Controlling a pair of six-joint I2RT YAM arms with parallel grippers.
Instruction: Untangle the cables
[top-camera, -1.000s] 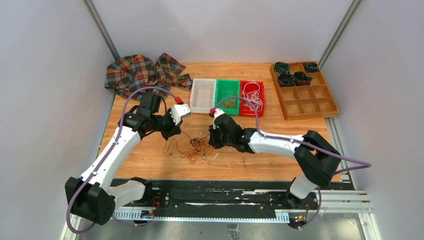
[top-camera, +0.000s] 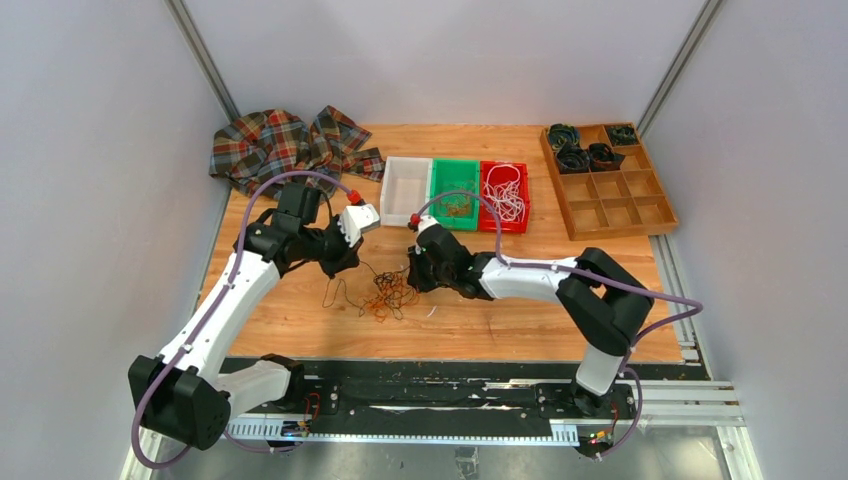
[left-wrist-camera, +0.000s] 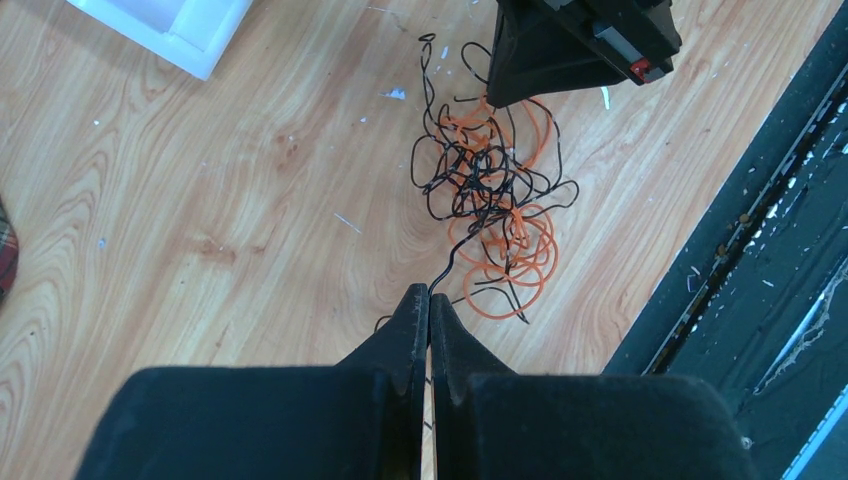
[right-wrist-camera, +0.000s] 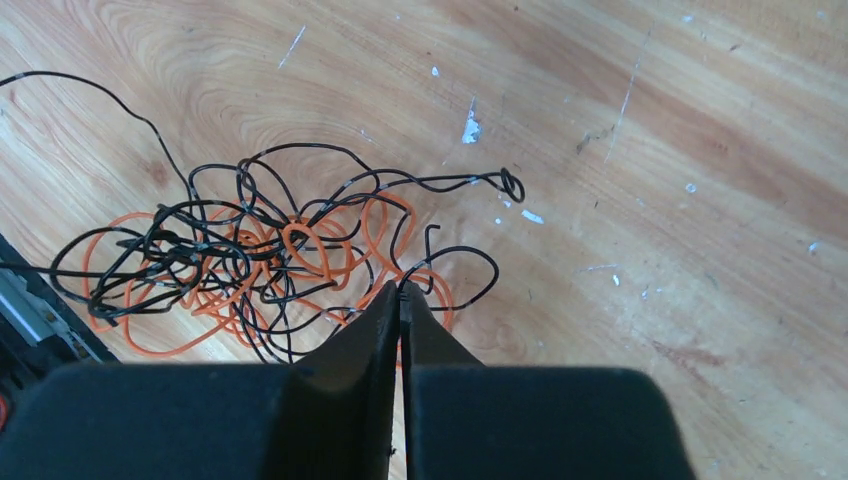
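Note:
A tangle of black and orange cables (top-camera: 390, 295) lies mid-table, loops crossing densely in both wrist views. My left gripper is shut on a black cable, which runs up from the tangle to its fingertips, left of the pile in the top view. My right gripper is shut at the pile's edge, with a black cable at its fingertips; it appears pinched there, over some orange loops. In the left wrist view the right gripper's dark body hangs over the far end of the tangle.
White (top-camera: 405, 190), green (top-camera: 455, 180) and red (top-camera: 515, 225) bins stand behind the tangle. A wooden compartment box (top-camera: 620, 210) is at back right, plaid cloth (top-camera: 260, 150) at back left. The table's front edge borders a dark rail. Bare wood surrounds the pile.
My right gripper has moved slightly left over the last second. The left arm has stayed almost still.

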